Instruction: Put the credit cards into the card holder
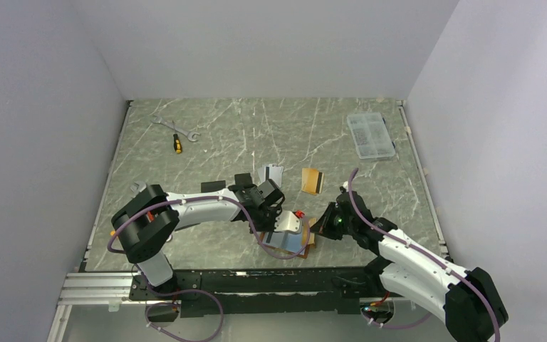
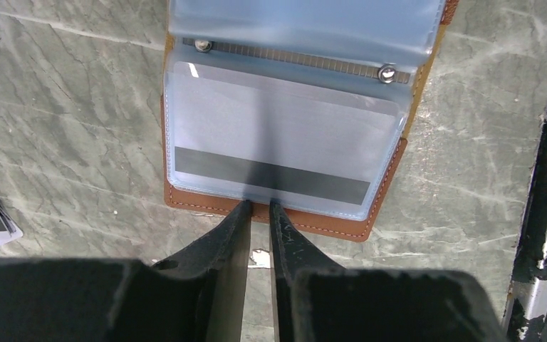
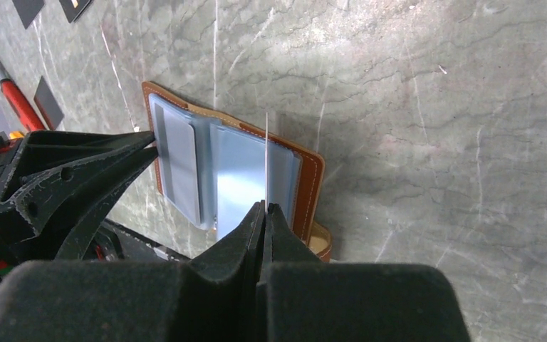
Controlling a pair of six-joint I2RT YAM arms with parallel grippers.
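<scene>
The open card holder (image 1: pixel 290 243), brown with clear bluish sleeves, lies near the front edge of the table. A white card with a grey stripe (image 2: pixel 256 135) sits in one sleeve. Just at one end of the holder, my left gripper is slightly open, with a narrow gap between its fingertips. My right gripper is shut on a gold card (image 1: pixel 312 234), which appears edge-on as a thin line over the other sleeve in the right wrist view. Whether this card touches the sleeve I cannot tell.
White cards (image 1: pixel 273 173), gold cards (image 1: pixel 312 180) and black cards (image 1: pixel 213 187) lie behind the holder. Farther off are a wrench (image 1: pixel 189 135), a screwdriver (image 1: pixel 177 144) and a clear plastic box (image 1: pixel 371 135). The right side of the table is mostly clear.
</scene>
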